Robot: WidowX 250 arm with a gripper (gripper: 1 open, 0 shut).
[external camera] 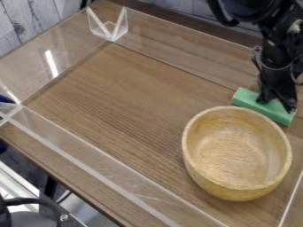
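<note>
The black gripper (268, 89) is at the right edge of the view, reaching down onto a green rectangular block (253, 101) that lies on the wooden table. Its fingertips are at the block's top, dark and small, so I cannot see whether anything is between them.
A large round wooden bowl (232, 182) stands just in front of the block. A clear plastic piece (106, 27) sits at the back left. The middle and left of the table (106, 106) are clear, with transparent strips along the near edges.
</note>
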